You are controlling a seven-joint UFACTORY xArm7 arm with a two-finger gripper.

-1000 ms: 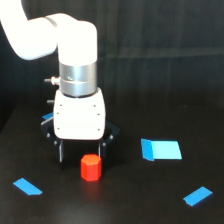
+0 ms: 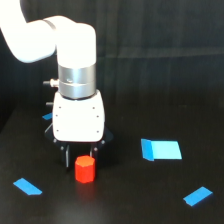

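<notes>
A small red block (image 2: 85, 169) stands on the dark tabletop, left of centre. My white gripper (image 2: 80, 154) points down at it, its dark fingers hard to make out against the black surface. The fingertips come down close to the top of the block and seem partly behind it. Whether they touch or grip the block cannot be told from this view.
Light blue tape (image 2: 166, 150) lies right of the gripper. Other blue tape strips lie at the front left (image 2: 27, 187) and front right (image 2: 197, 196). The table's middle and right are otherwise clear.
The gripper has come slightly lower, and its fingers look closer together. The red block has shifted a little to the left.
</notes>
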